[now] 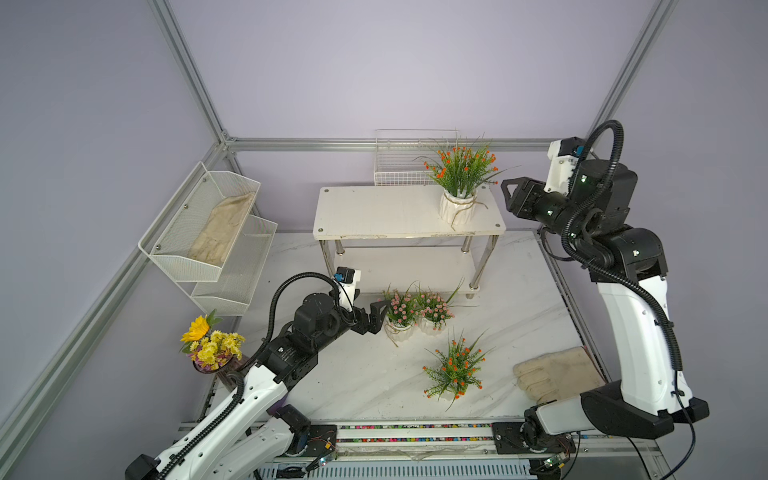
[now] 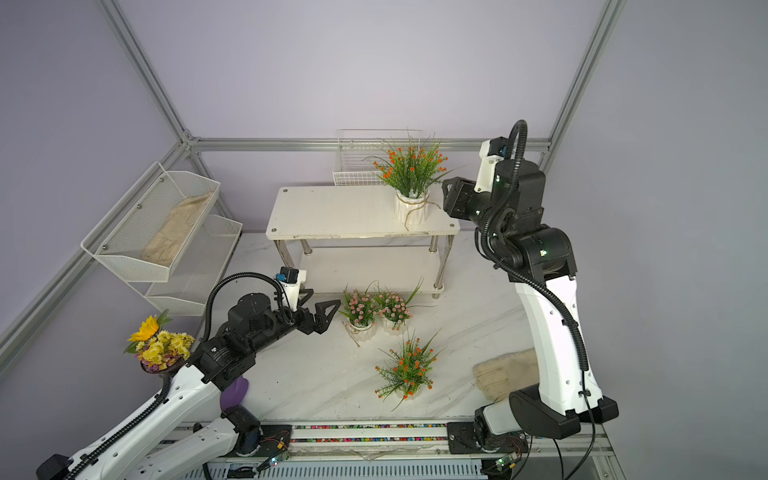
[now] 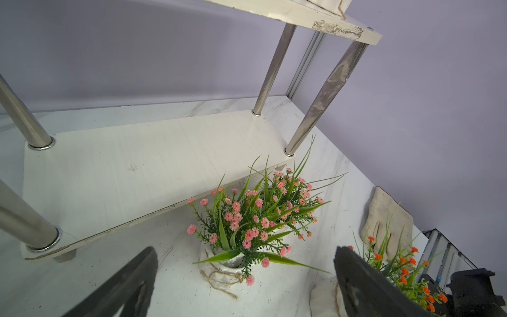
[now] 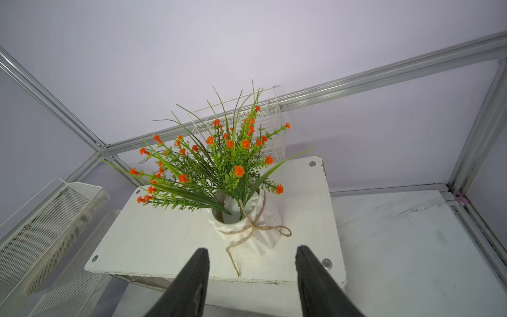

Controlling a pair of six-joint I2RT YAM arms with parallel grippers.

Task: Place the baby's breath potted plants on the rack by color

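An orange-flowered plant in a white pot (image 1: pixel 457 209) tied with twine stands upright on the rack's top shelf (image 1: pixel 372 209), toward its right end. My right gripper is open and clear of it, to the right of the pot in the top views. On the table in front of the rack, two pink-flowered plants (image 3: pixel 245 222) sit side by side, the nearer one overlapping the other. Another orange-flowered plant (image 1: pixel 454 369) stands closer to the table's front. My left gripper (image 2: pixel 321 306) is open just left of the pink plants, with nothing held.
The rack's lower shelf (image 3: pixel 142 163) is bare, as is the left part of its top. White mesh baskets (image 1: pixel 188 268) hang at left above a vase of yellow flowers (image 1: pixel 214 349). Folded beige gloves (image 1: pixel 557 376) lie at the table's right.
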